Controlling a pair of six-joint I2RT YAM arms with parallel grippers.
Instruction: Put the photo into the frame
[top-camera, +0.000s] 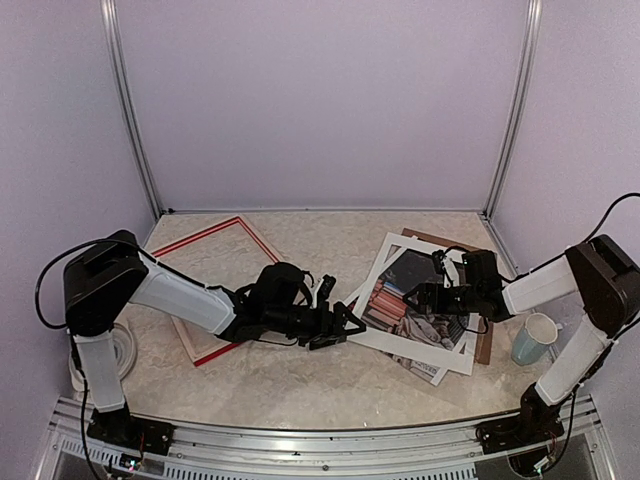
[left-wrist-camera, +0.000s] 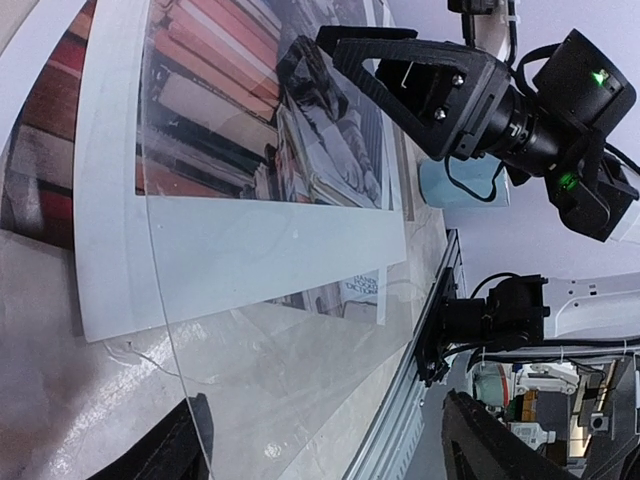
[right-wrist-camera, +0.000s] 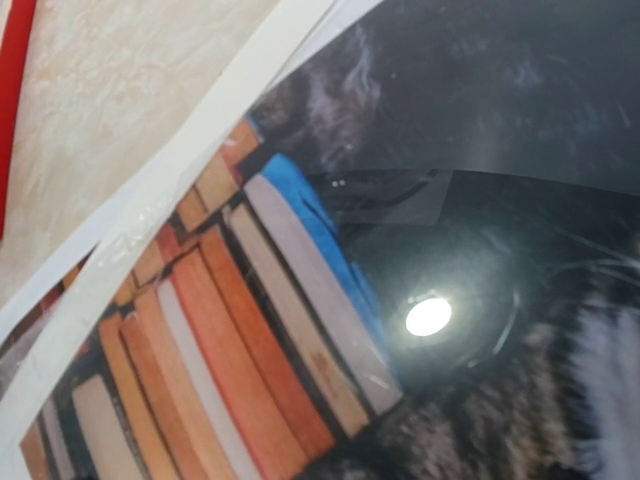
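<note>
The white-bordered photo (top-camera: 437, 268) of books and a dark animal lies at the right of the table, on other sheets. In the left wrist view a clear sheet (left-wrist-camera: 290, 390) overlies the photo (left-wrist-camera: 220, 100) and reaches down between the parted fingers of my left gripper (top-camera: 346, 306). Whether they touch it, I cannot tell. My right gripper (top-camera: 427, 282) hovers open over the photo, its fingers empty. Its fingers are out of sight in the right wrist view, where books and a light's reflection fill the picture. A red-lined frame (top-camera: 222, 353) rests at left, partly behind my left arm.
Brown backing (top-camera: 485, 347) shows beneath the photo's right side. A light-blue mug (top-camera: 534, 339) stands by the right wall, and a white cable coil (top-camera: 124, 352) lies at far left. The table's front middle is clear.
</note>
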